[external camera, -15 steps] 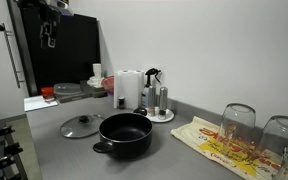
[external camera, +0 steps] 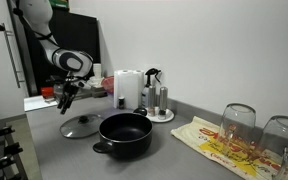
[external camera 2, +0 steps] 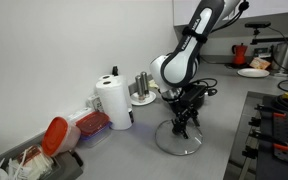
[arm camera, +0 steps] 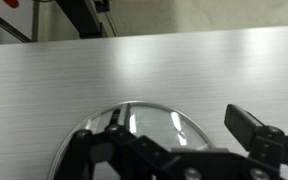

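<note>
A glass lid (external camera: 74,129) with a dark knob lies flat on the grey counter, left of a black pot (external camera: 125,134) that stands uncovered. Just above the lid and slightly to its left in exterior view 1 hangs my gripper (external camera: 64,101), pointing down. Seen from the other side, the lid (external camera 2: 168,145) is below the gripper (external camera 2: 183,131). In the wrist view the lid's rim (arm camera: 137,104) curves beneath the widely spread fingers (arm camera: 246,127); they are open with nothing between them. The knob is hidden there by the gripper's body.
Paper towels (external camera: 129,88), bottles (external camera: 163,99) and a plate (external camera: 162,117) stand along the wall. Glass jars (external camera: 237,125) and a yellow-patterned cloth (external camera: 207,141) are at the right. Counter in front of the pot is clear.
My arm has come down from high above the counter at the left to just over the lid. Lid and pot have stayed in place.
</note>
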